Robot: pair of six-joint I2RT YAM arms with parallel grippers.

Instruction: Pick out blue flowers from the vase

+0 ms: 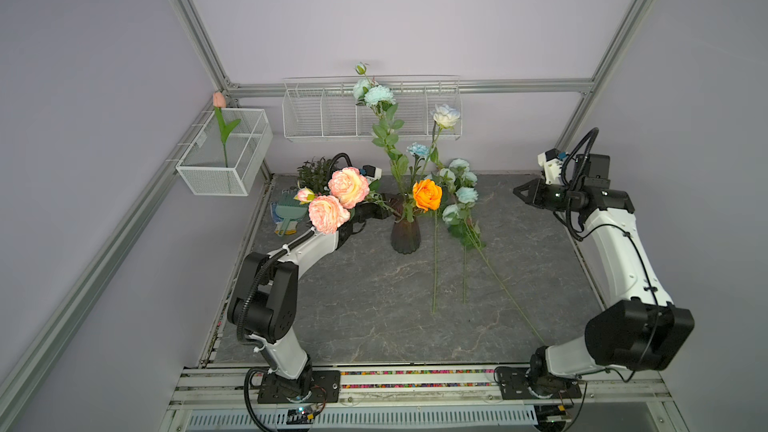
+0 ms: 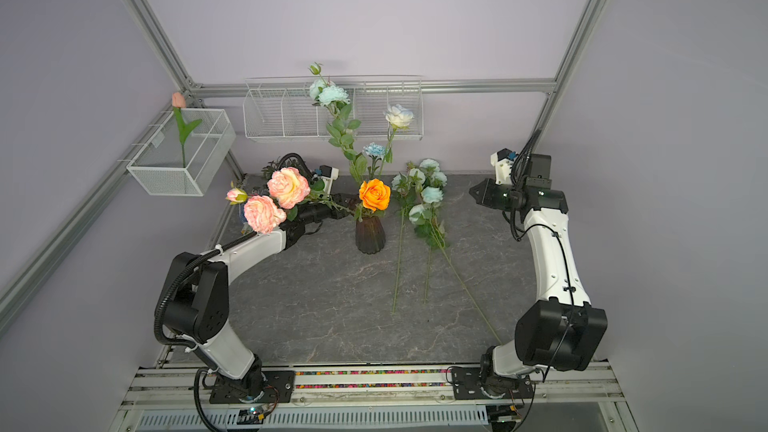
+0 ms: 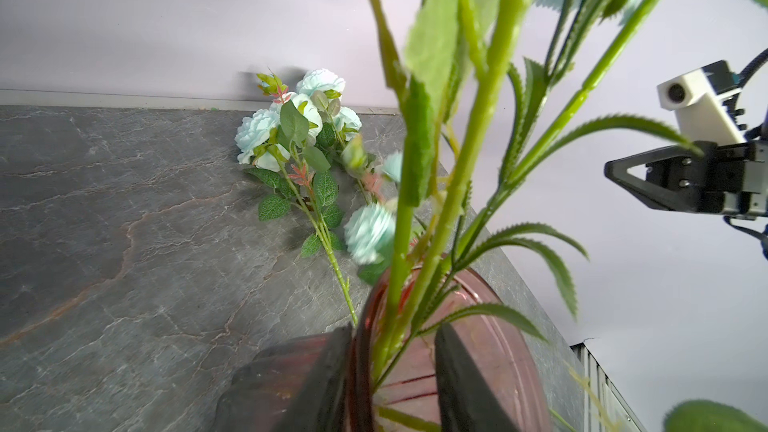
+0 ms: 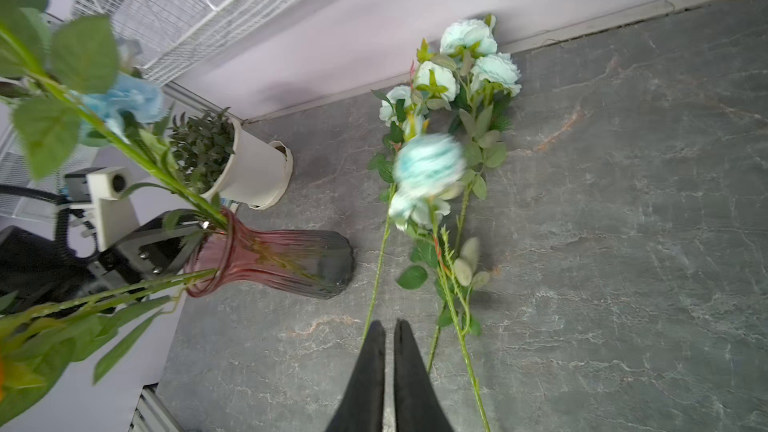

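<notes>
The dark reddish vase [image 1: 405, 236] stands upright mid-table, and my left gripper is shut on its rim. A tall pale blue flower [image 1: 379, 96] and a shorter blue one [image 1: 417, 150] rise from the vase, alongside an orange rose [image 1: 427, 195], a white rose [image 1: 446, 117] and pink peonies [image 1: 349, 187]. Several pale blue flowers [image 1: 466, 194] lie right of the vase with stems towards the front; one bloom [image 4: 429, 165] is blurred in the right wrist view. My right gripper, at the table's right, is shut with nothing between its fingers.
A wire basket [image 1: 304, 116] hangs on the back wall; a white basket [image 1: 212, 184] with a pink tulip is on the left. A potted plant [image 4: 252, 164] stands behind the left gripper. Front and right table areas are mostly clear.
</notes>
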